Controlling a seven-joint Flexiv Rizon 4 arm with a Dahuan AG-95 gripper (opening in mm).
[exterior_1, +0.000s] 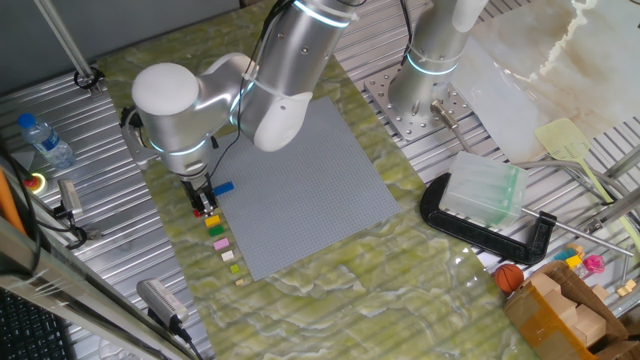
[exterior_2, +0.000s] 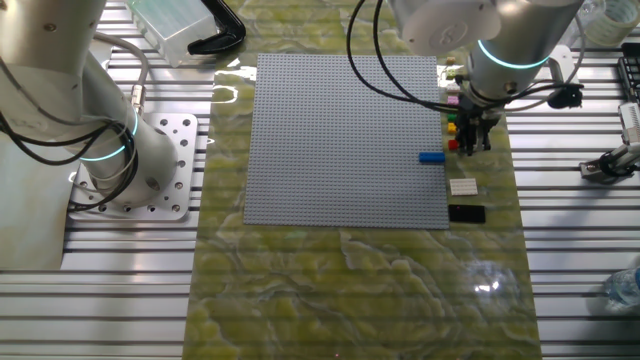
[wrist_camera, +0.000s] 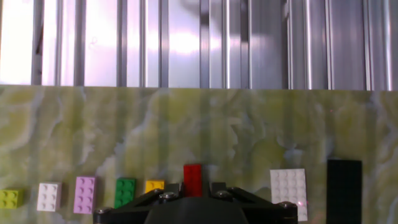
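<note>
A red brick (wrist_camera: 193, 178) lies on the green marbled mat, seen in the wrist view between the two fingers of my gripper. The fingers stand a little wider than the brick, with a narrow gap on its right side. In exterior view 2 my gripper (exterior_2: 476, 146) points down close beside the red brick (exterior_2: 453, 145), at the edge of the grey baseplate (exterior_2: 345, 140). A blue brick (exterior_2: 431, 157) sits on the baseplate near that edge.
Yellow (wrist_camera: 155, 185), green (wrist_camera: 125, 191), pink (wrist_camera: 84, 194) and white (wrist_camera: 49, 196) bricks line up to one side. On the other lie a white plate-like brick (wrist_camera: 288, 190) and a black one (wrist_camera: 344, 190). Most of the baseplate is bare. A black clamp (exterior_1: 480, 232) stands farther off.
</note>
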